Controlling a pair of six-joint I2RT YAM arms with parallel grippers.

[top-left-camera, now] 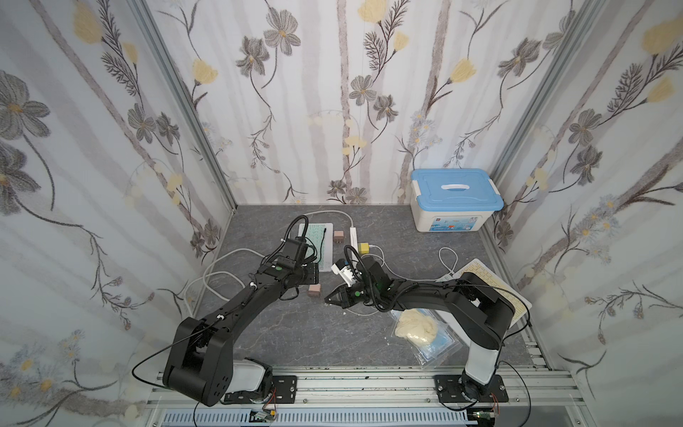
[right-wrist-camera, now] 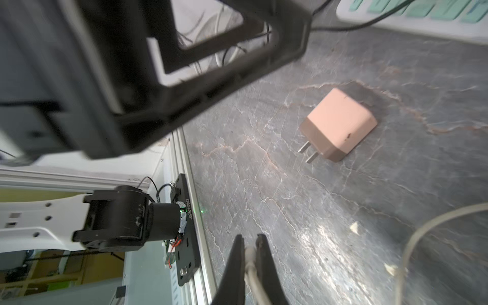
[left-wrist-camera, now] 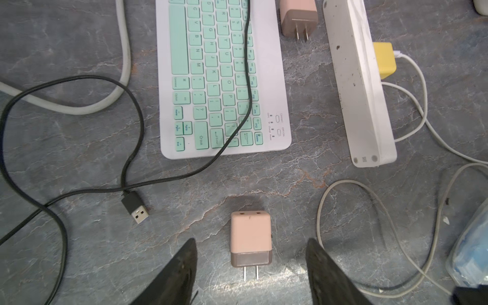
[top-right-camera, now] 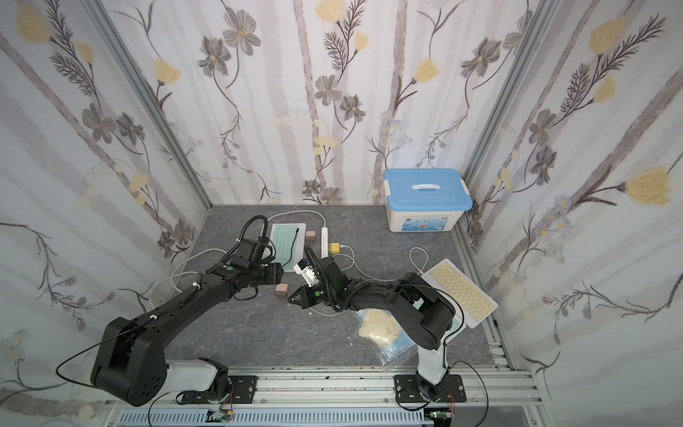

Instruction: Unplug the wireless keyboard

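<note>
A mint-key wireless keyboard (left-wrist-camera: 221, 76) lies with a black cable across it; a loose black USB plug (left-wrist-camera: 134, 206) rests below. A pink charger (left-wrist-camera: 250, 231) lies on the table under my open left gripper (top-left-camera: 310, 274), appearing between its fingers in the left wrist view. My right gripper is low beside that charger, shut, with a thin white cable (right-wrist-camera: 256, 284) at its fingertips. A white power strip (left-wrist-camera: 358, 96) holds a yellow adapter (left-wrist-camera: 383, 60) with a white cable in it.
A second keyboard (top-right-camera: 462, 288) lies at the right. A lidded box (top-right-camera: 425, 199) stands at the back right, a bag with cream material (top-right-camera: 379, 327) at front right. Another pink charger (left-wrist-camera: 298, 15) lies by the power strip. The front left table is clear.
</note>
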